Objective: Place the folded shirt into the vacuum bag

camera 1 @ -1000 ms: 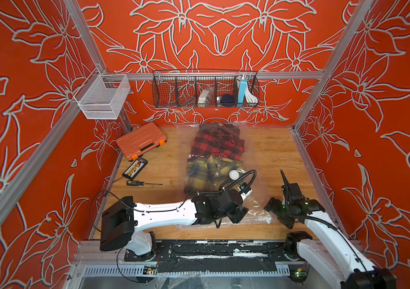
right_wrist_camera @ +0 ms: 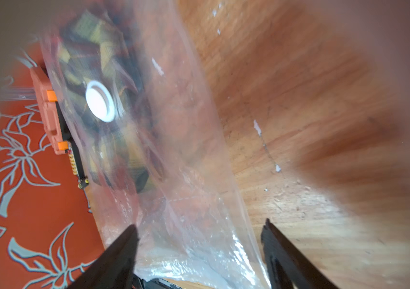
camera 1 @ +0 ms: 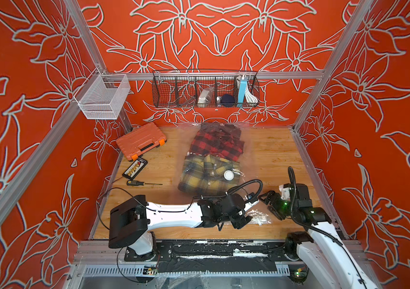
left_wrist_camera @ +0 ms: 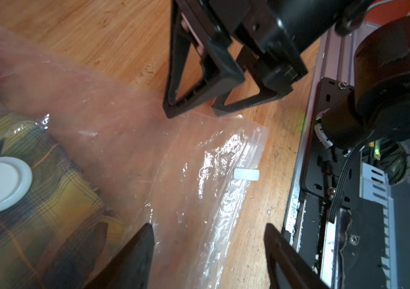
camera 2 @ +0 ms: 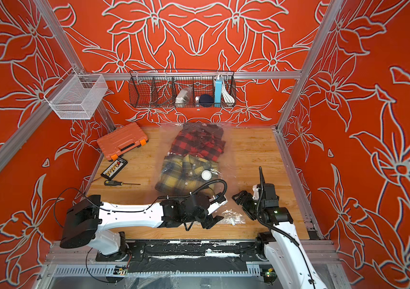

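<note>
A clear vacuum bag lies flat on the table, holding a red plaid shirt and, in front of it, a yellow plaid shirt; a white valve sits over the yellow one. My left gripper is open above the bag's zip end near the front right, nothing between its fingers. My right gripper hangs open over the bag's near right corner, the plastic beneath its fingers; whether it touches is unclear.
An orange toolbox, a bit case and a screwdriver lie at the left. Wire baskets hang on the back wall. Bare table shows at right.
My left gripper has shifted right toward the front. My right gripper has moved slightly left and up over the bag. The bag and shirts have slid a little left.
</note>
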